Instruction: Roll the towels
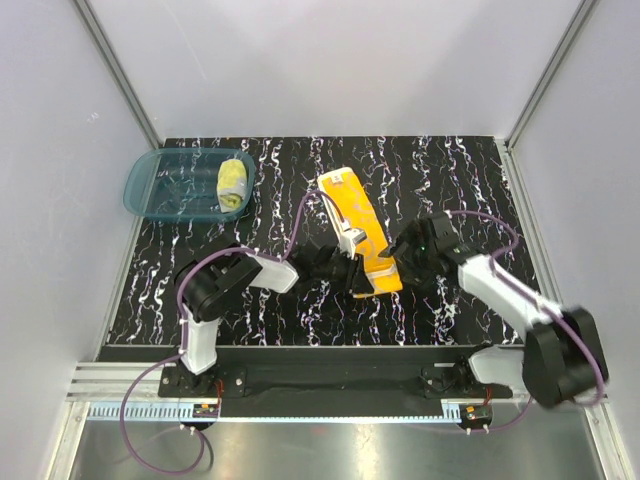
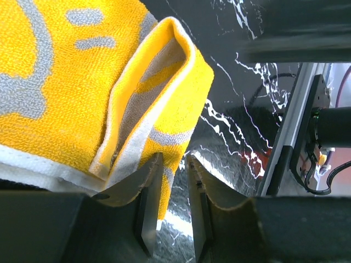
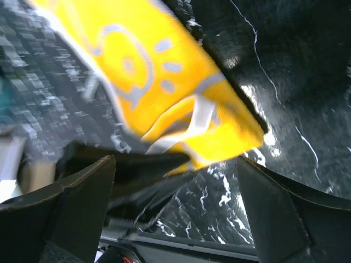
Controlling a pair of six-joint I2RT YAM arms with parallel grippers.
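A yellow towel (image 1: 355, 212) with grey markings and a white edge lies lengthwise on the dark marbled table. Its near end has a raised, loosely folded-over flap (image 2: 173, 87). In the left wrist view, my left gripper has its fingers close together at this end, with a strip of yellow cloth between the tips; it is shut on the towel. My right gripper is wide open, above the towel's near right side, and holds nothing. Part of the fold is hidden behind the left gripper's fingers in the right wrist view.
At the back left stands a teal bin (image 1: 175, 207) with a rolled yellow-grey towel (image 1: 232, 185) inside. The two grippers are close together over the towel's near end. Table space is clear to the right and back right.
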